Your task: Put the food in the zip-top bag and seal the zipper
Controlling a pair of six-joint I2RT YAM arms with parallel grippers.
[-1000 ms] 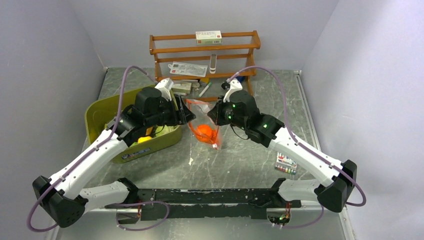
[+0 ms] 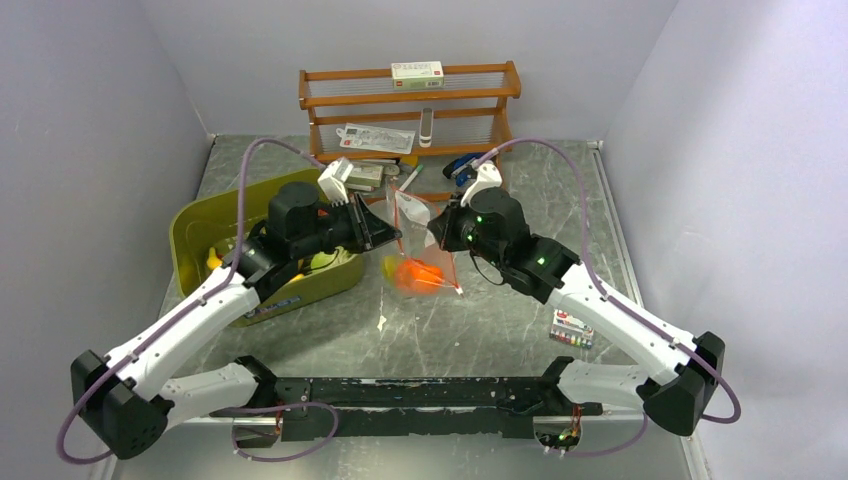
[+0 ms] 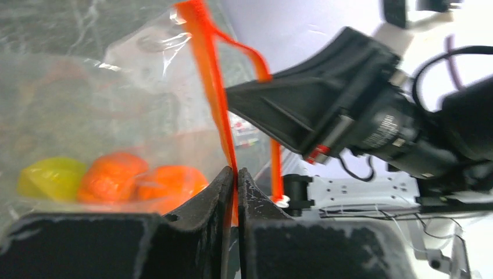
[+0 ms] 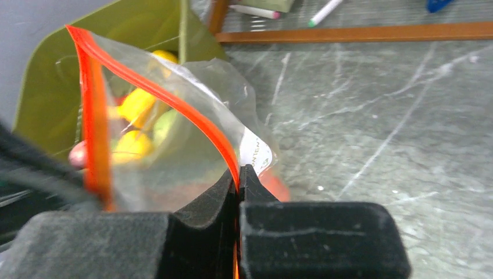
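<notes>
The clear zip top bag (image 2: 415, 215) with orange-red edges hangs between my two grippers at the middle of the table. Inside it, low down, lie orange-red food (image 3: 113, 174) and a yellow-green piece (image 3: 51, 177). My left gripper is shut on one orange edge of the bag. On the opposite orange edge, my right gripper is shut, the thin strip running between its fingertips. The bag's mouth gapes between the two edges. A white slider (image 2: 460, 291) shows at the near end of the orange strip.
A green bin (image 2: 190, 255) holding more food stands left, beneath my left arm. Behind the bag is a wooden rack (image 2: 410, 99) with boxes and pens around it. A box of colours (image 2: 572, 328) lies at the right; the front table is clear.
The left gripper has shifted slightly right with the bag edge in it. The right gripper has also moved right, and the bag with its food has swung right. A yellow-green piece now shows in it.
</notes>
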